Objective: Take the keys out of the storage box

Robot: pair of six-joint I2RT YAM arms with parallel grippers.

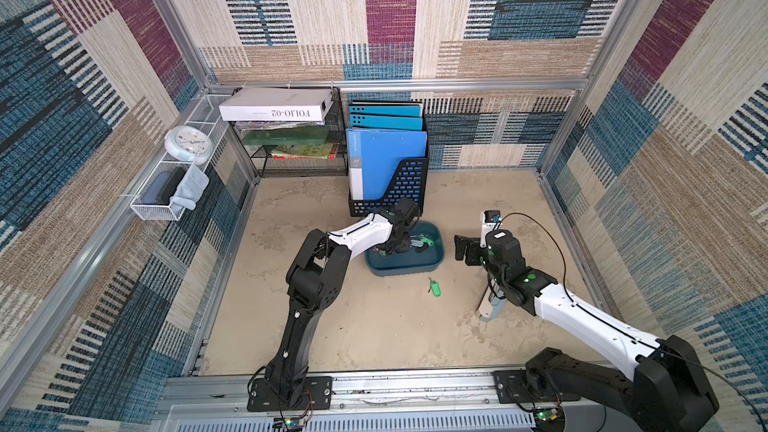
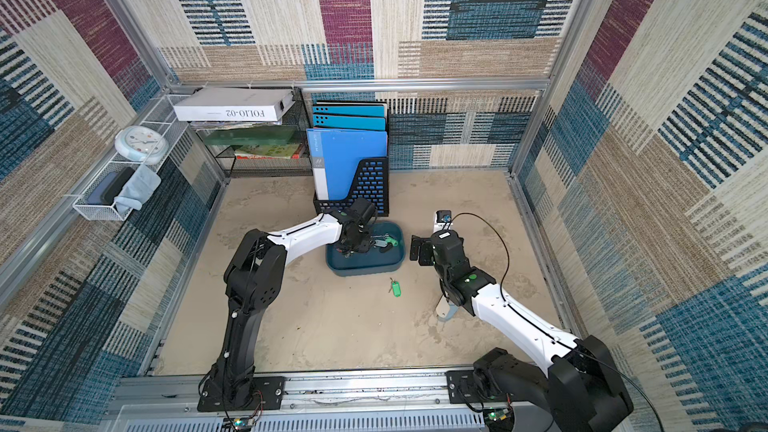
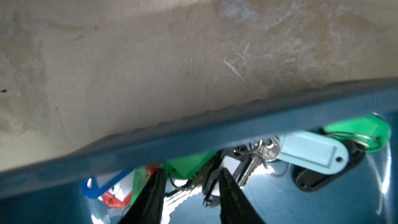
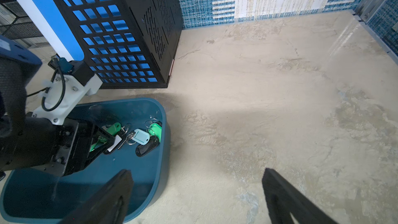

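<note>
The dark teal storage box stands on the table in front of the file holder. Several keys lie along its far wall, with a pale blue tag, green tags and a black fob. My left gripper reaches down into the box, its fingers apart above a green-tagged key and a white-labelled key. Whether it touches them cannot be told. One key with a green tag lies on the table in front of the box. To the right of the box, my right gripper is open and empty.
A black file holder with blue folders rises close behind the box. Beneath the right arm lies a white and grey object, partly hidden. The table is clear at the front left and back right.
</note>
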